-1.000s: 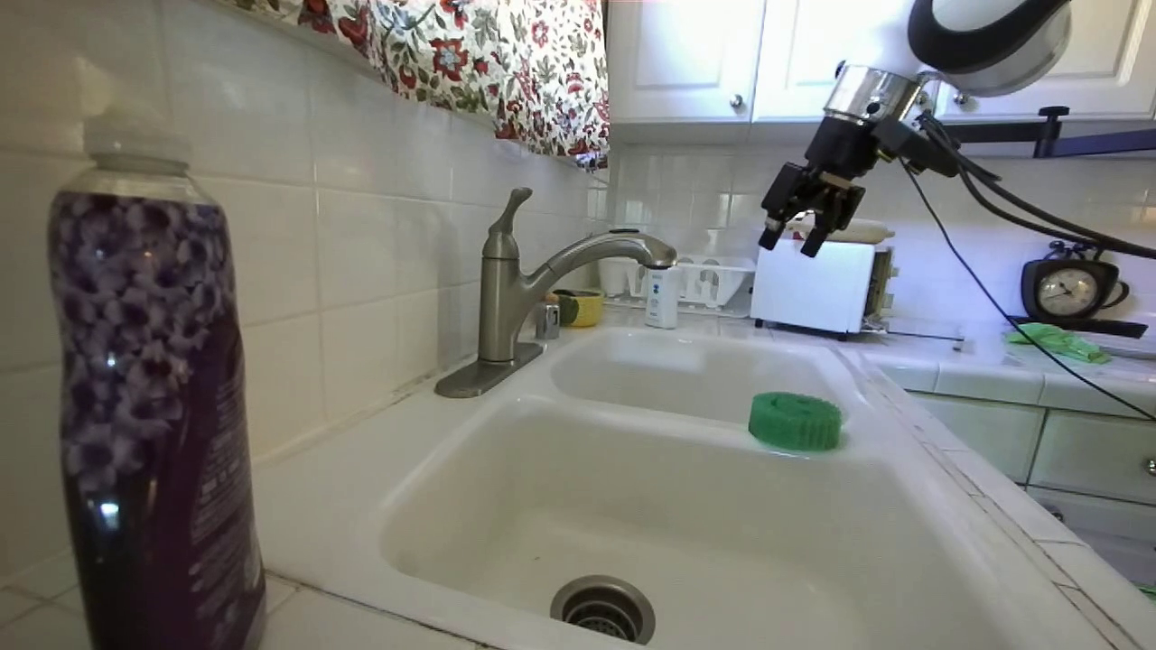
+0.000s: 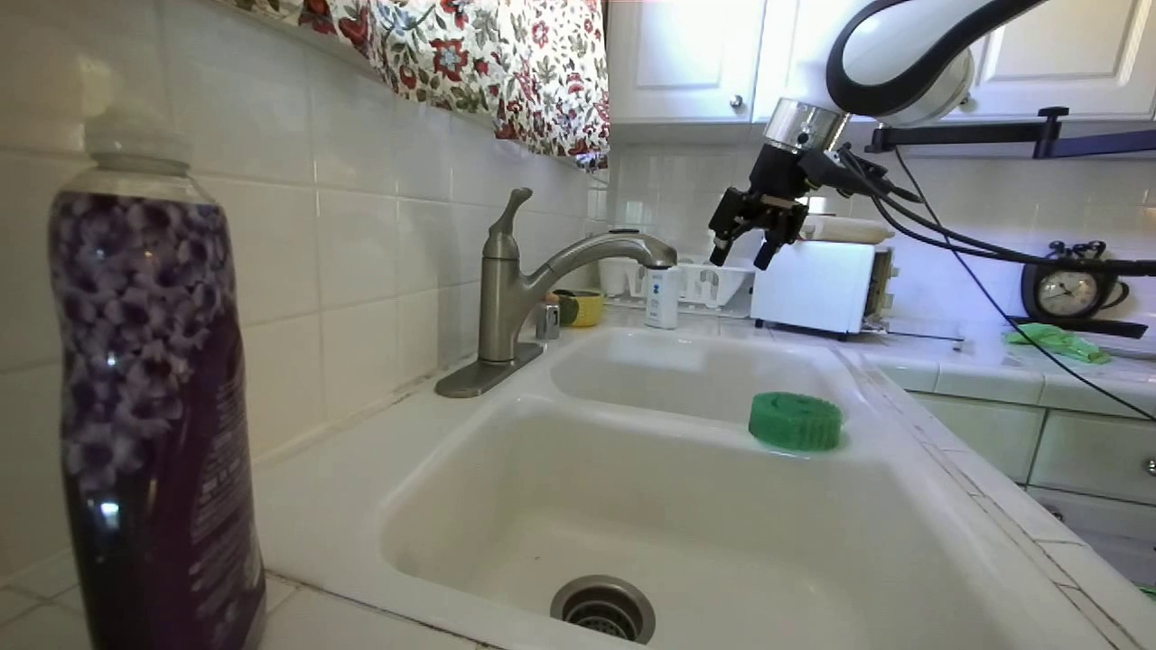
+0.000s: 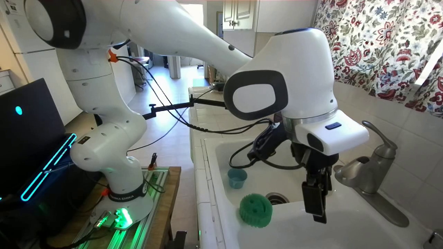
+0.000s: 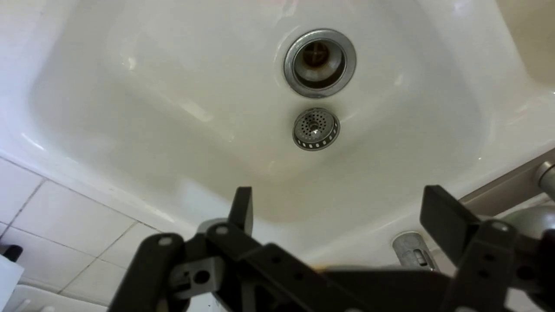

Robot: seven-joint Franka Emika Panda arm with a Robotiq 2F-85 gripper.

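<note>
High over the far basin of the white double sink (image 2: pixel 694 379) hangs my gripper (image 2: pixel 743 258), its fingers apart and empty. Looking down in the wrist view, my gripper spans wide above the basin's back corner. A metal strainer basket (image 4: pixel 315 129) lies on that basin's floor beside the open drain (image 4: pixel 320 63). On the divider between the basins sits a round green object (image 2: pixel 796 422). A teal cup (image 3: pixel 237 178) stands in the far basin in the second exterior view, near the counter side; the wrist view does not show it.
The faucet (image 2: pixel 509 292) reaches out over the sink from the wall side. A purple bottle (image 2: pixel 157 412) stands close to the first exterior camera. Behind the sink are a white bottle (image 2: pixel 662 298), a yellow container (image 2: pixel 584 308) and a white toaster oven (image 2: pixel 813 283). The near basin holds the teal cup.
My arm and gripper have shifted left in the first exterior view, toward the faucet side, and the gripper is slightly lower. The green object and the items around the sink have not moved.
</note>
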